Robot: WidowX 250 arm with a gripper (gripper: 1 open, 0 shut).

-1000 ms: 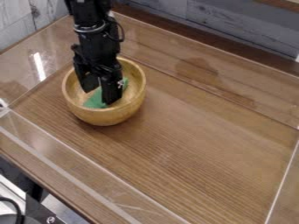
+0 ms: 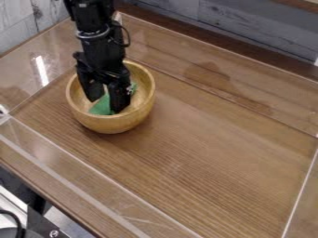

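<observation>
My black gripper point(image 2: 107, 84) reaches down from the top left into a yellow-orange bowl point(image 2: 110, 122) on the wooden table. Its fingers stand open inside the bowl, over a green object point(image 2: 103, 107) at the bottom, which is partly hidden by the fingers. I cannot tell whether they touch it.
The wooden table point(image 2: 218, 158) is clear to the right and in front of the bowl. A black cable point(image 2: 15, 221) shows at the lower left edge. A raised wooden edge runs along the top right.
The gripper has shifted slightly within the bowl, its fingers a little differently placed over the green object. The bowl stays where it was.
</observation>
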